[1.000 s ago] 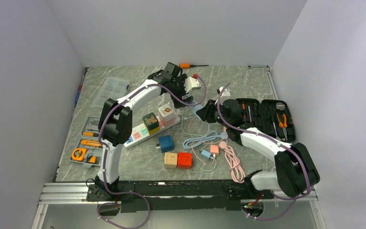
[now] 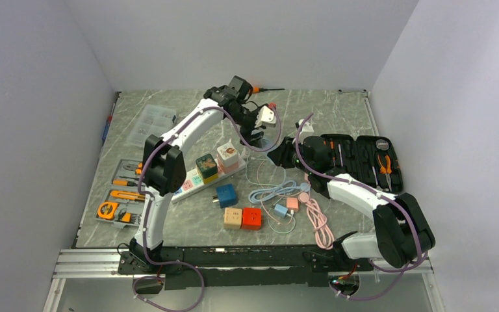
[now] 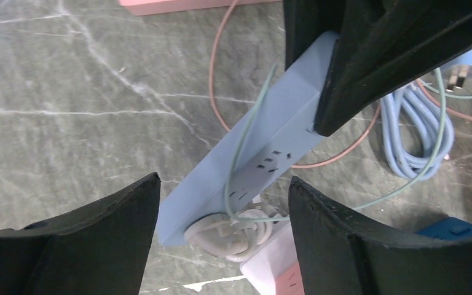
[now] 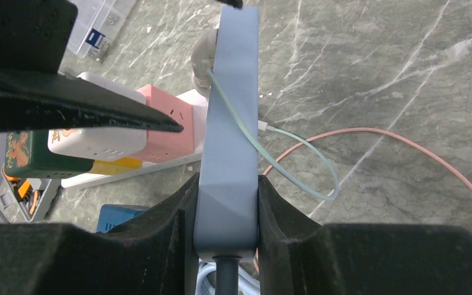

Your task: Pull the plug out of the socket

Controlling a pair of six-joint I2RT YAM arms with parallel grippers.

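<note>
A long light-blue socket bar (image 3: 252, 147) hangs above the table, with a mint cable (image 4: 249, 135) across it. In the right wrist view, my right gripper has its fingers on either side of the bar's near end, gripping it. My left gripper is open over the bar's other end, where a white coiled piece (image 3: 221, 236) shows between and beyond the fingertips. Whether a plug sits in the bar's far end is unclear.
A white power strip (image 2: 188, 185) with box-shaped adapters lies left of centre. Blue (image 2: 226, 195) and red (image 2: 251, 219) blocks, coiled cables and a black tool case (image 2: 383, 162) lie around. The table's back middle is fairly clear.
My left arm and gripper have shifted slightly, now a little further right in the top view. The right arm has barely moved.
</note>
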